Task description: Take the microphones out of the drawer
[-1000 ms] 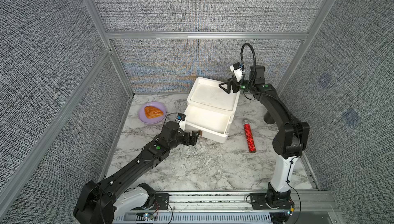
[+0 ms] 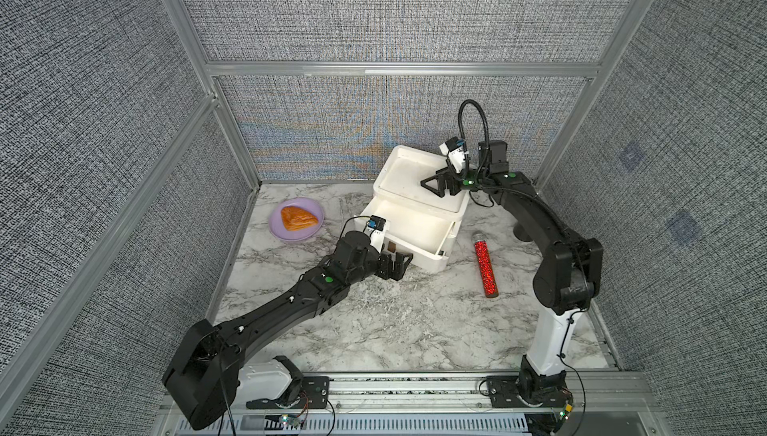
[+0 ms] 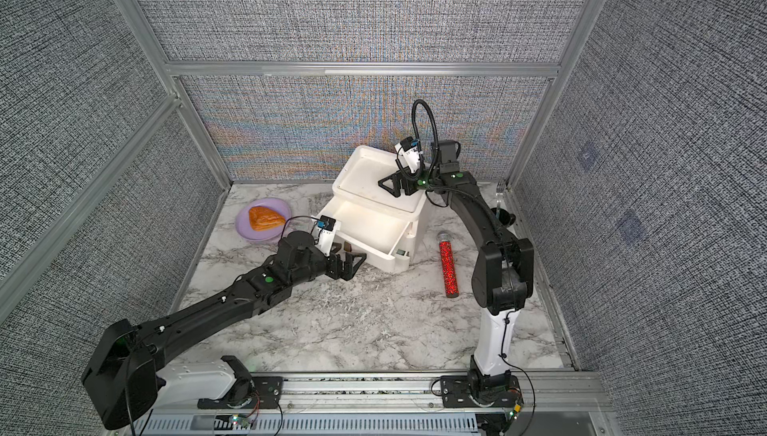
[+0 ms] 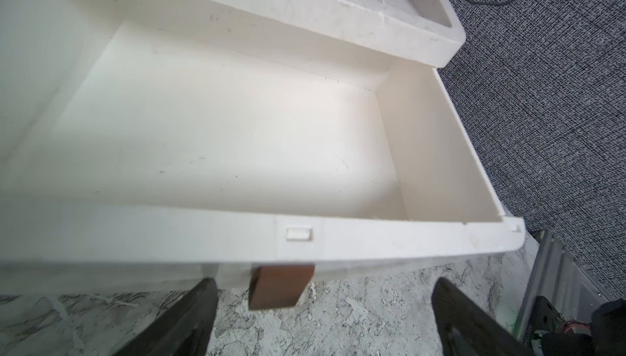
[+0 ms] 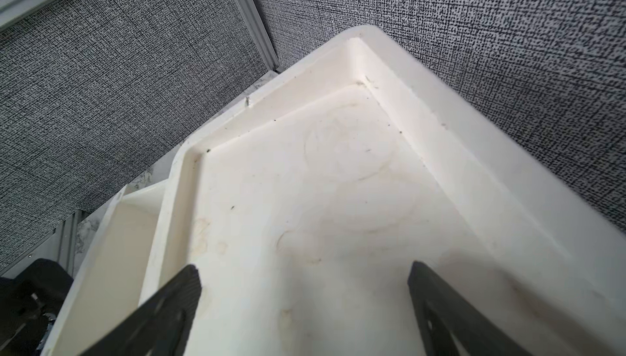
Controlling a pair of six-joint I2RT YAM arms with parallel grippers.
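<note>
A white drawer is pulled out from the white box; in the left wrist view its visible floor is bare. No microphone can be made out in any view. At the drawer's front, my left gripper stands open. Its spread fingers lie on either side of the brown handle tab, apart from it in the left wrist view. My right gripper is open over the box's tray-like top, with nothing between its fingers; contact with the top cannot be judged.
A purple plate with a brown pastry-like item is at the left. Right of the box lies a red-filled tube. A fork and a dark object sit partly behind the right arm. The front tabletop is clear.
The box and its drawer have shifted slightly back and to the right. My left gripper has moved right along the drawer front, while the right one has come lower over the box top.
</note>
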